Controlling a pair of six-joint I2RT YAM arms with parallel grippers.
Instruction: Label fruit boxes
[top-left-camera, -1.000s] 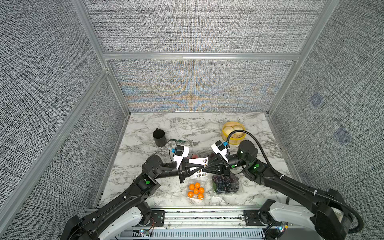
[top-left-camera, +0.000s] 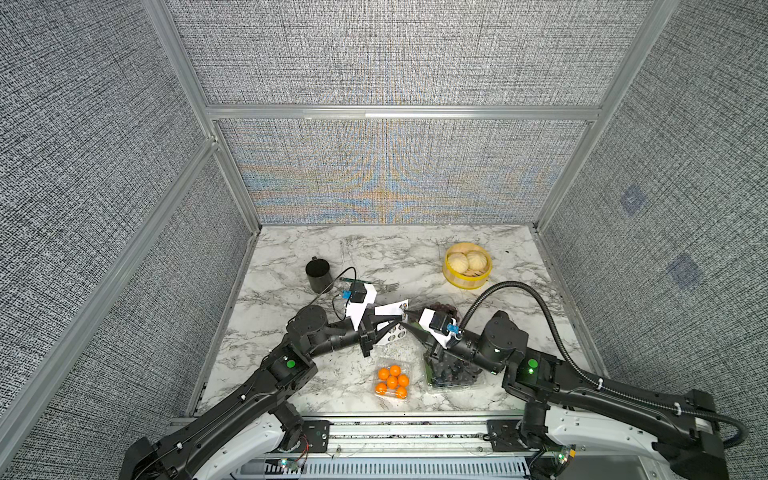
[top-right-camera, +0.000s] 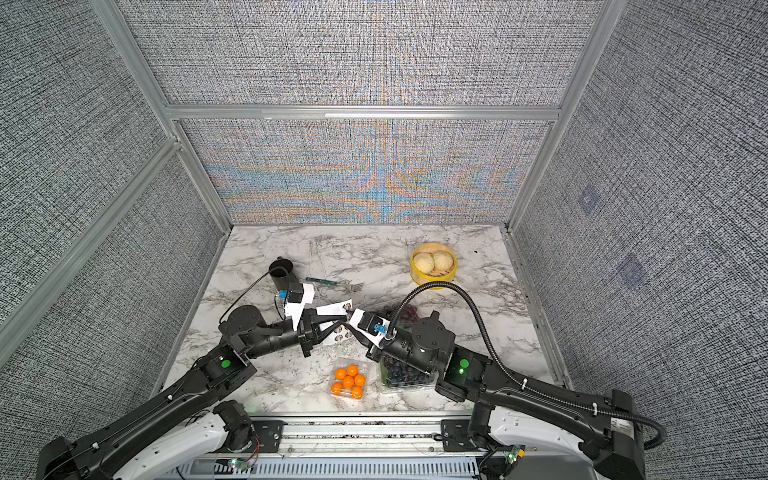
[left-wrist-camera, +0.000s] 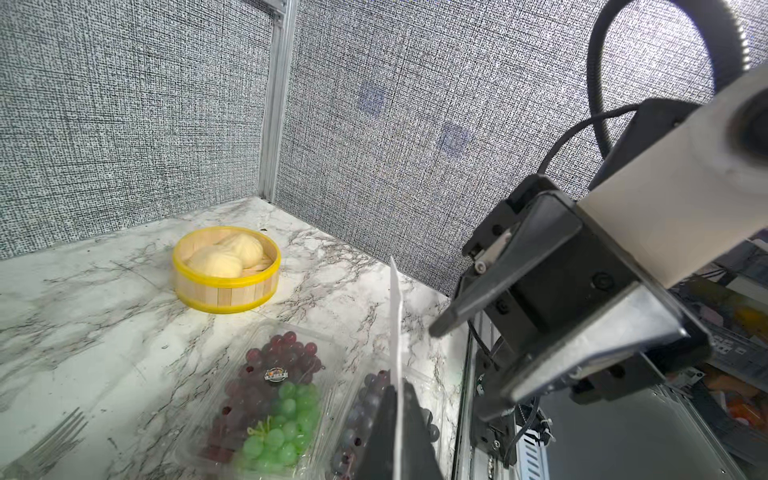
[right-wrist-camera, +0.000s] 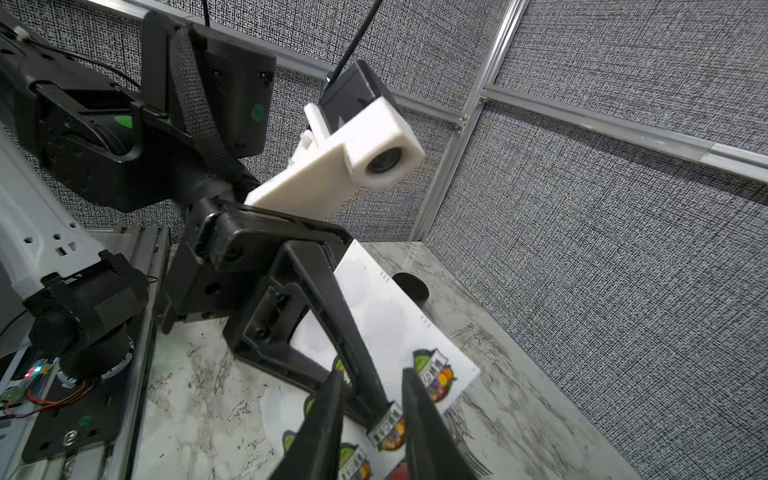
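A white sheet of round fruit labels (right-wrist-camera: 384, 320) is pinched in my left gripper, which is shut on it. In the left wrist view the sheet (left-wrist-camera: 396, 352) appears edge-on between the fingers. My right gripper stands part open close to the sheet's labelled edge; a label (right-wrist-camera: 389, 428) shows between its fingertips, but contact cannot be told. One box of red and green grapes (left-wrist-camera: 276, 392) bears a small round label (left-wrist-camera: 276, 374). Nearer lie a box of dark grapes (top-left-camera: 452, 374) and a box of oranges (top-left-camera: 392, 381).
A bamboo steamer with buns (top-left-camera: 466, 265) stands at the back right and a black mug (top-left-camera: 318, 274) at the back left. A fork (top-right-camera: 352, 285) lies behind the grippers. Free table surrounds the steamer.
My right gripper has turned near the sheet's edge. The left gripper shifted slightly back and left with the sheet.
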